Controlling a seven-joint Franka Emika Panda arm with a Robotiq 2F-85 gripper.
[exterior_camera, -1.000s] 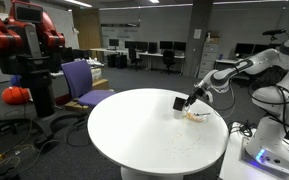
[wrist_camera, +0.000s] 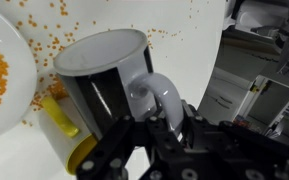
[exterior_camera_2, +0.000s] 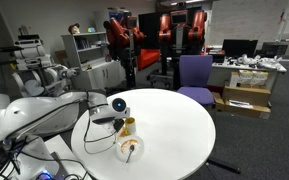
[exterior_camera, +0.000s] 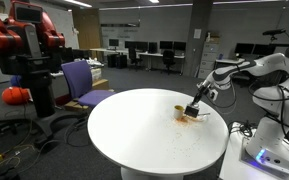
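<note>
A dark grey cup (wrist_camera: 109, 88) with a pale handle (wrist_camera: 166, 100) fills the middle of the wrist view. My gripper is shut on that handle. The cup is tilted, and its inside is hard to see. Below it in that view, a yellow mug (wrist_camera: 79, 155) stands on the table; in exterior view 1 the mug (exterior_camera: 179, 113) is just left of the held cup (exterior_camera: 192, 111). A white plate (wrist_camera: 12, 75) with small orange bits lies at the left. More orange bits (wrist_camera: 49, 42) are scattered on the tabletop beside the plate.
The round white table (exterior_camera: 134, 135) is otherwise clear over its left and front parts. A utensil (exterior_camera_2: 131, 151) lies on the plate in exterior view 2. A purple chair (exterior_camera_2: 195, 75) stands beyond the table.
The dark cup has moved right and down, from above the yellow mug to beside it, and its tilt differs. More orange shows around the plate now.
</note>
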